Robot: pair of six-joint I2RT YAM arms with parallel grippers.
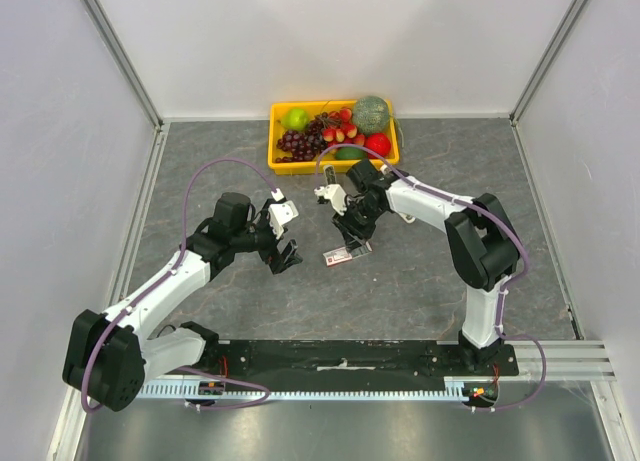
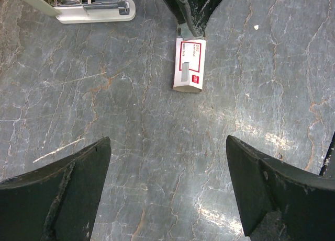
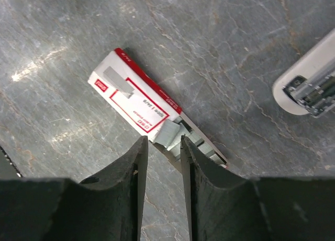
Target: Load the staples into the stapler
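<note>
A red-and-white staples box (image 1: pixel 337 256) (image 2: pixel 188 60) (image 3: pixel 130 94) lies on the grey table, with grey staple strips (image 3: pixel 204 146) at one end. My right gripper (image 1: pixel 352 239) hovers over that end, fingertips close together; whether anything is between them is unclear. A white stapler (image 2: pixel 91 16) (image 3: pixel 296 94) with its metal channel exposed lies beyond the box, partly out of frame. My left gripper (image 1: pixel 285 256) stands open and empty to the left of the box.
A yellow crate (image 1: pixel 275 126) of fruit sits at the back. Bare table (image 1: pixel 420 291) surrounds the box at front and right. White walls enclose both sides and the back.
</note>
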